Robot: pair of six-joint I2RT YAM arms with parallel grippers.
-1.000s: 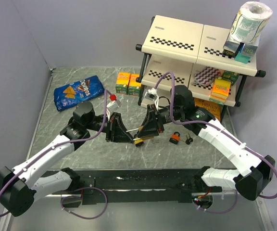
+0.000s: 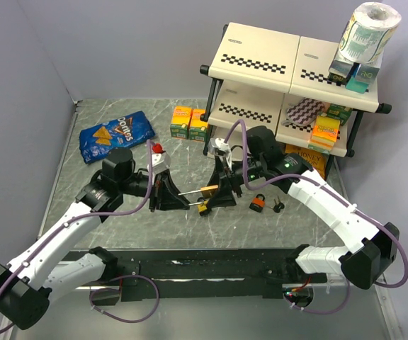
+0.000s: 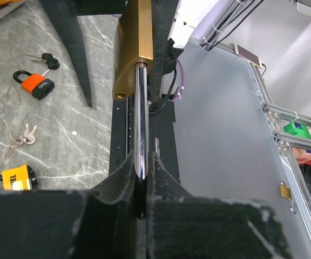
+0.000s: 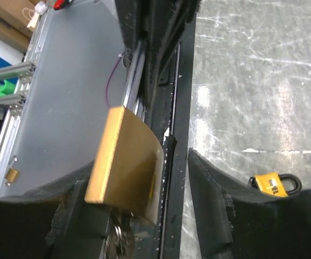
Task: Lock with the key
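A brass padlock [image 4: 136, 167] hangs between my two grippers, its long silver shackle [image 3: 141, 118] reaching toward the left one. My left gripper is shut on that shackle. Keys [image 4: 119, 237] show at the body's far end in the right wrist view, partly hidden. My right gripper stands open around the lock's end: the body is close to one finger, while the other finger [image 4: 207, 183] is well apart from it. In the top view the grippers face each other above the table. I cannot tell whether the shackle is fully seated.
Below on the table [image 2: 154, 230] lie a yellow padlock [image 2: 203, 210], an orange padlock [image 2: 258, 203], black-headed keys [image 2: 278, 205] and silver keys [image 3: 23, 139]. Behind stand a chip bag [image 2: 117, 136], small boxes [image 2: 180, 122] and a shelf rack [image 2: 250, 67]. The table's front left is clear.
My left gripper has drawn back leftward from its place one second ago, baring more of the lock between the grippers. The right arm has shifted only slightly; the table items are unmoved.
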